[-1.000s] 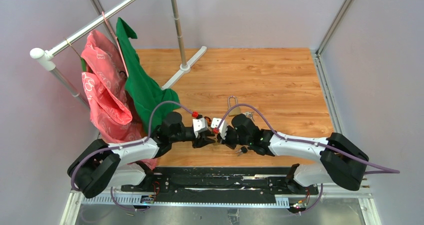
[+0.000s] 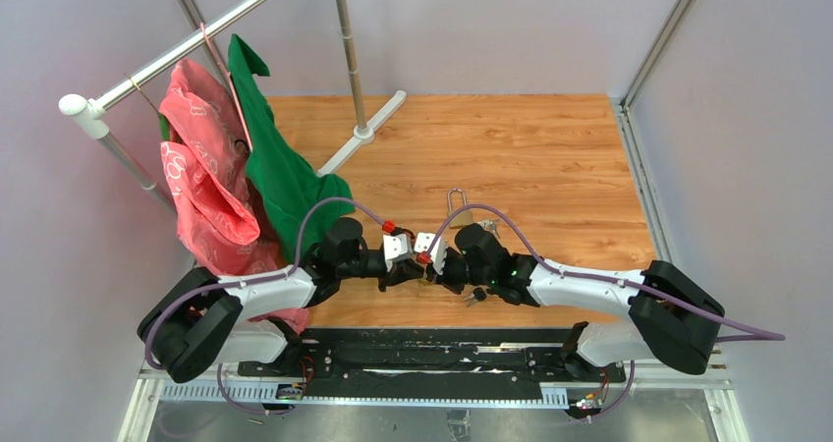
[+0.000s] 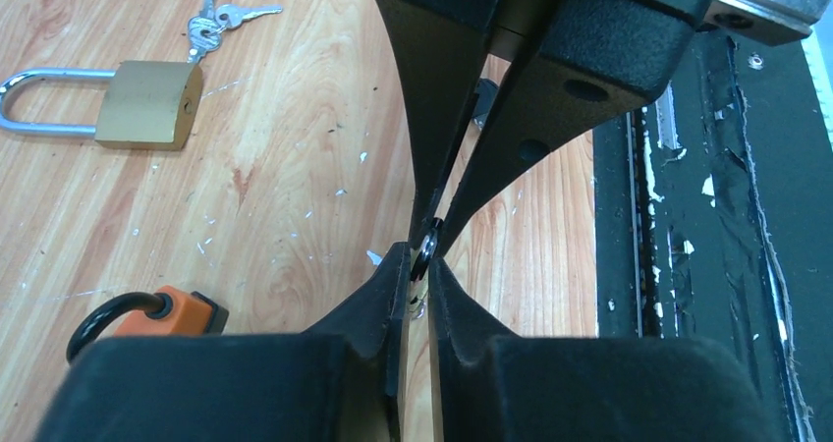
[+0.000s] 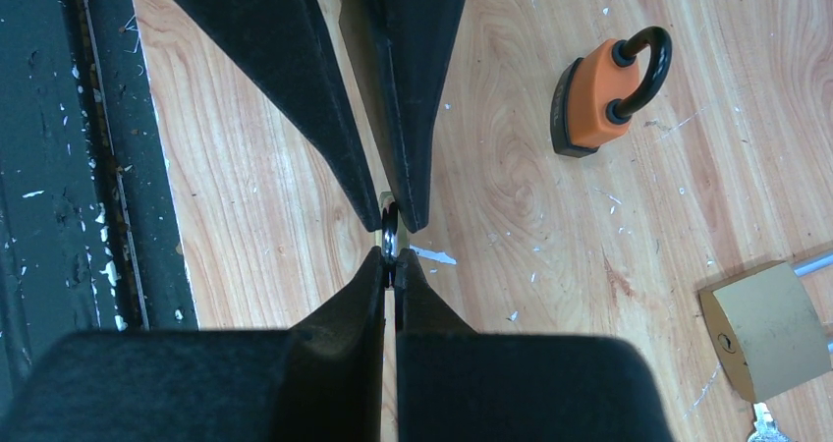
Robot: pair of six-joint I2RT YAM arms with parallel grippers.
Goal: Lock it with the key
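My two grippers meet tip to tip low over the wood table. A small thin piece [image 4: 390,228], glossy dark with a pale brassy edge, stands edge-on at their fingertips; whether it is a key or a small lock I cannot tell. The right gripper is shut on its lower end. Around its upper part, the left gripper stands narrowly open. A brass padlock [image 3: 147,106] lies flat with its long shackle, silver keys [image 3: 204,34] at its keyhole end. An orange padlock [image 4: 594,98] with a black shackle sits nearby.
Keys with a dark head [image 2: 478,294] lie under the right arm. At the left, a clothes rack [image 2: 216,25] carries a pink garment [image 2: 211,167] and a green garment [image 2: 280,162]. The table's back and right are clear.
The left arm has shifted slightly right, bringing its gripper up against the right gripper. The right arm, the padlocks and the loose keys show no visible movement.
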